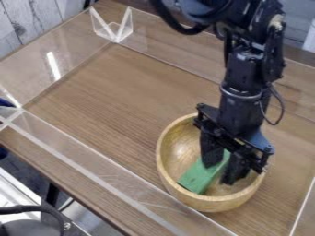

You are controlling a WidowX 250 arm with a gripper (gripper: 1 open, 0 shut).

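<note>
A light wooden bowl [179, 157] stands near the front of the wooden table, with a green block [197, 175] lying inside it. My black gripper [230, 159] reaches down from above into the bowl, over the right part of the block. Its fingers hide part of the block, and I cannot tell whether they hold it.
The wooden tabletop [110, 111] is clear to the left of the bowl. A clear plastic edge runs along the front left, with a black cable at the lower left. A small clear plastic V-shaped piece [112, 26] sits at the back left.
</note>
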